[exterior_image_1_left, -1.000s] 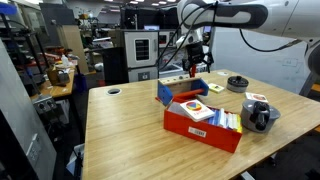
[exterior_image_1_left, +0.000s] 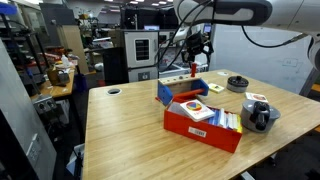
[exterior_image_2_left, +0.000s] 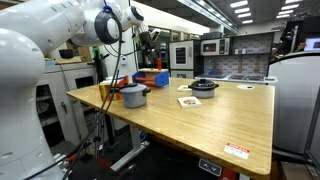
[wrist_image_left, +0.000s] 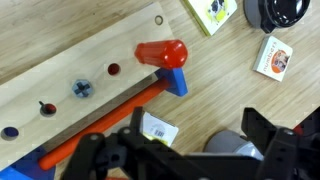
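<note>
A wooden pounding bench (exterior_image_1_left: 176, 81) with blue ends rests over the red box in exterior view 1. One red peg (wrist_image_left: 162, 53) stands up from its top near one end in the wrist view. Other holes in the top hold pegs sunk nearly flush, among them a blue-grey one (wrist_image_left: 83, 89). My gripper is open, its dark fingers wide apart along the lower edge of the wrist view with nothing held. It hangs above the bench and apart from the red peg, as exterior view 1 shows.
The red box (exterior_image_1_left: 203, 130) holds books and flat boxes. A grey pot (exterior_image_1_left: 259, 115) stands to its right and a dark lidded pot (exterior_image_1_left: 237, 83) lies farther back. Left of the box, the wooden table (exterior_image_1_left: 120, 130) is largely clear.
The gripper has risen a little above the bench over the last second. The bench, the box and the pots have stayed where they were.
</note>
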